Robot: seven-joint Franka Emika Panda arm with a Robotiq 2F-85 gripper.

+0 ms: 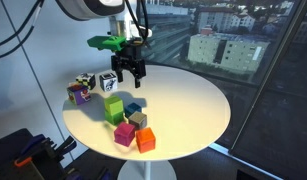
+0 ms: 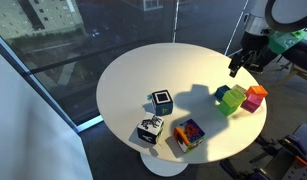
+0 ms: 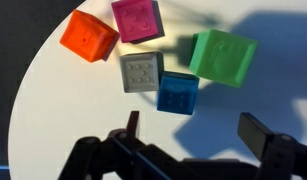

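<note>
My gripper hangs over the round white table, fingers pointing down and spread apart, with nothing between them. Toward the table's front-left stand the green blocks, apparently one on another. Close by them lie a blue block, a grey-beige block, a magenta block and an orange block. From the wrist, the blue block is nearest the gap between the fingers, below the grey-beige block; the upper green block looks larger, at upper right.
Three patterned boxes stand apart from the coloured blocks: a black-and-white cube, another white-and-black box and a multicoloured box. The wide right part of the table is clear.
</note>
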